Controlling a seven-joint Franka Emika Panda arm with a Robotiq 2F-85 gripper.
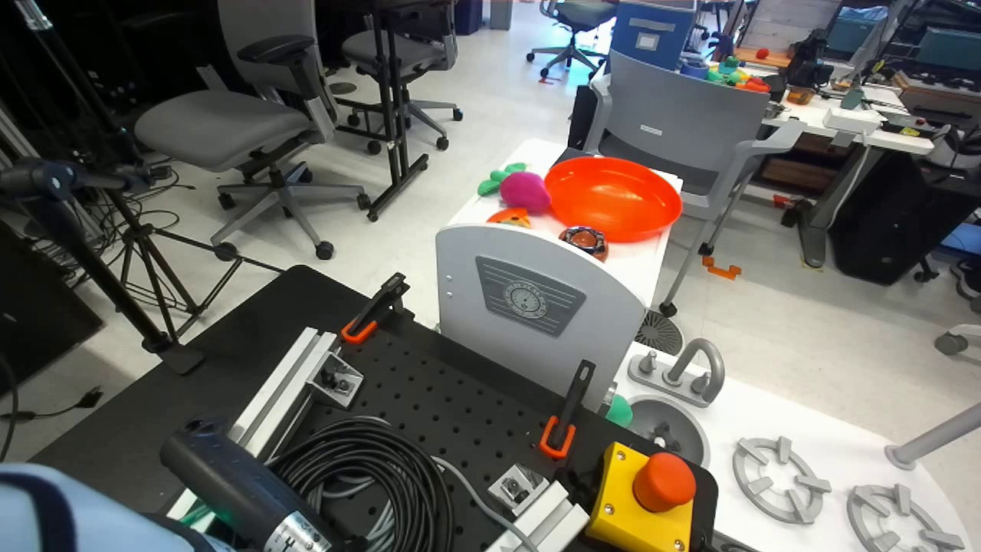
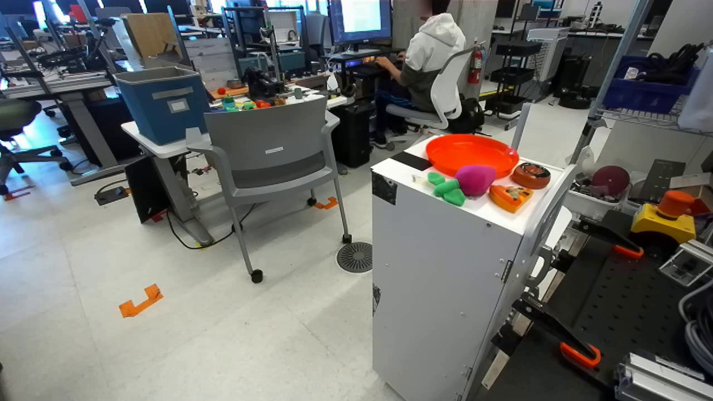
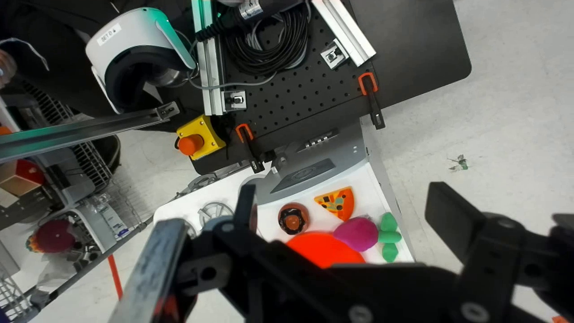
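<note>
My gripper shows only in the wrist view. It is open, its two dark fingers wide apart and nothing between them touching either one. Beyond the gap, on a white cabinet top (image 2: 428,194), lie several toy items. A red-orange plate (image 2: 472,155) is at the back, empty. Beside it rests a magenta vegetable with green leaves (image 2: 475,179). A toy pizza slice (image 3: 337,202) and a brown toy doughnut (image 3: 293,218) lie closer to the grey upright panel (image 1: 540,291). In the wrist view the gripper body hides part of the plate.
A black perforated table (image 1: 441,368) adjoins the cabinet, carrying orange-tipped clamps (image 1: 570,409), coiled cable (image 1: 359,478) and a yellow box with a red button (image 1: 648,497). A toy sink (image 1: 657,428) and burners (image 1: 782,480) lie right of the panel. A grey chair (image 2: 274,150) stands behind.
</note>
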